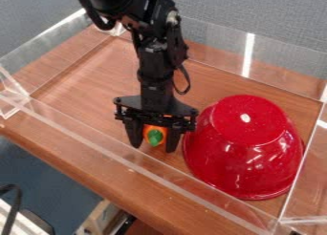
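My black gripper (155, 134) is low over the wooden surface near the middle, its fingers on either side of a small orange object (155, 134) with a green top. Whether the fingers press on it is hard to tell. A large red bowl (243, 143), upside down, rests just to the right of the gripper.
Clear plastic walls edge the wooden surface (71, 72), including a low one running diagonally across the front. The left and back of the surface are clear. Dark cables show at the bottom left, beyond the edge.
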